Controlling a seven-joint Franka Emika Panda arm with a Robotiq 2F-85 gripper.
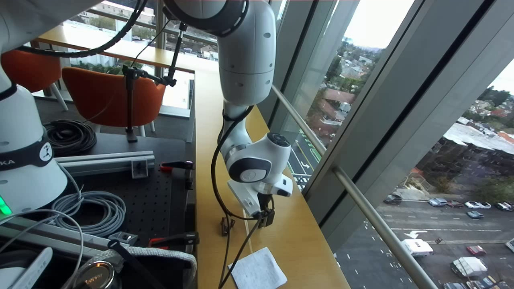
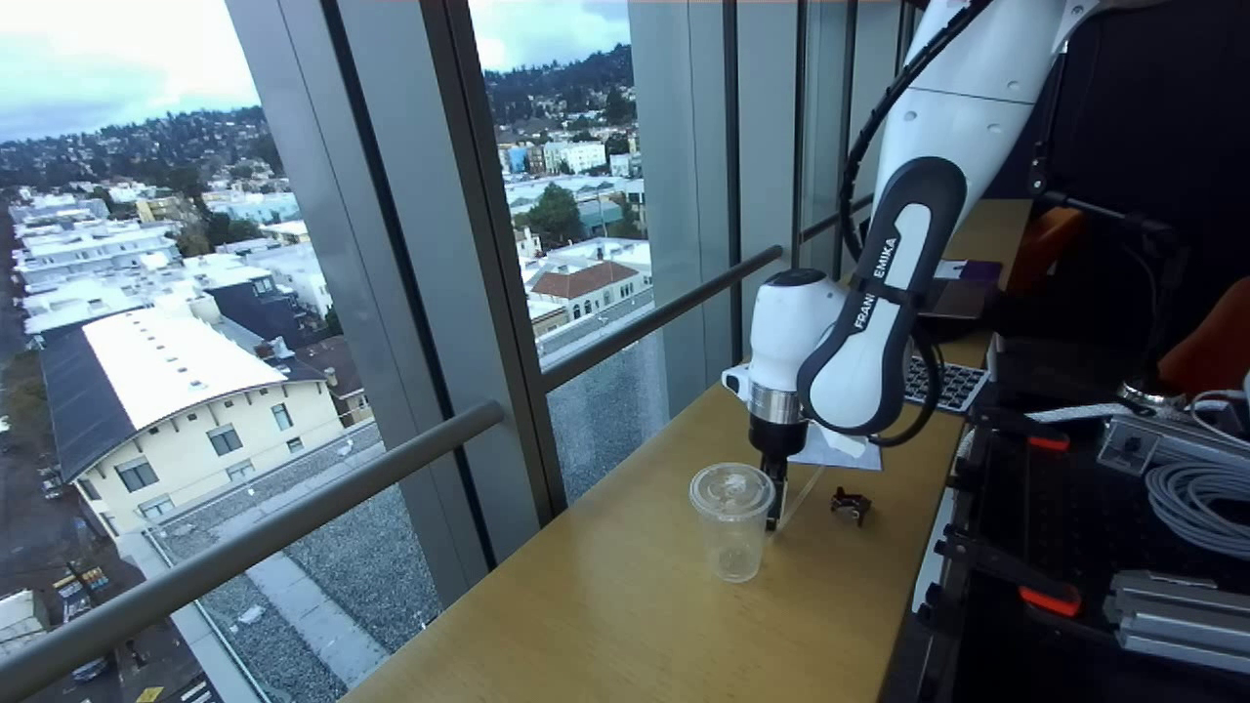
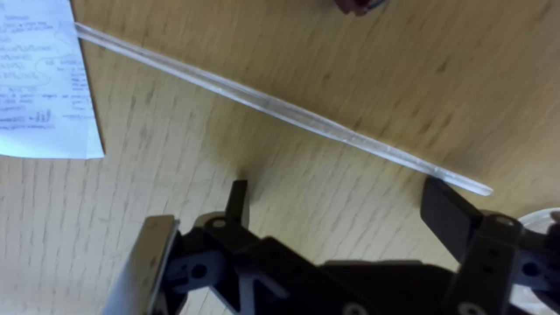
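A clear straw lies slantwise on the wooden table in the wrist view, one end at the paper's edge. My gripper is open above the table, with nothing between its fingers. The right fingertip overlaps the straw's edge near its far end; whether they touch I cannot tell. The left fingertip stands clear of it. In exterior view 2 a clear lidded cup stands upright beside my gripper, on the window side. The straw shows behind the fingers there. Exterior view 1 hides the cup behind the arm.
A sheet of written paper lies on the table, and a small dark staple remover sits near the table's inner edge. A metal rail runs along the window. Bare wood is free in front of the cup.
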